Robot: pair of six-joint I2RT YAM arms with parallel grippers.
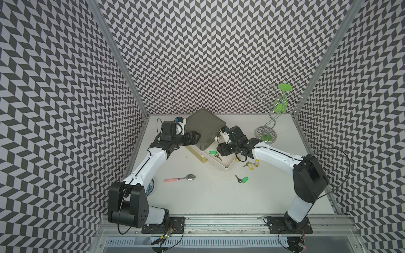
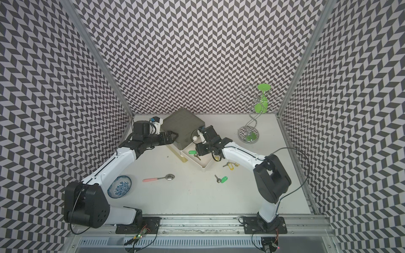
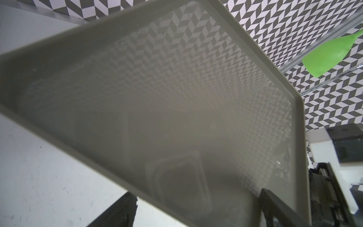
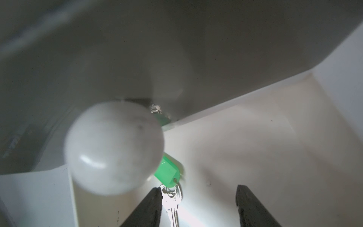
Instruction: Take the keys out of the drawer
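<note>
A green-tagged key (image 4: 167, 173) lies in the open white drawer (image 4: 245, 128), which juts out from the grey box (image 1: 204, 125). Over that drawer my right gripper points down; its fingers are apart and the gap between them is empty. The key is close to its left finger (image 4: 149, 210), seen in the right wrist view. At the box's left corner, my left gripper is open, one finger outside the box edge and one across its top. Contact with the box cannot be judged.
A white round knob (image 4: 113, 147) on the box front sits near the right wrist. Another green-tagged key (image 1: 241, 179) and yellow-tagged keys (image 1: 251, 165) lie on the table, as does a spoon (image 1: 181, 178). A bowl (image 2: 119, 186) stands left; a utensil stand (image 1: 266, 134), right.
</note>
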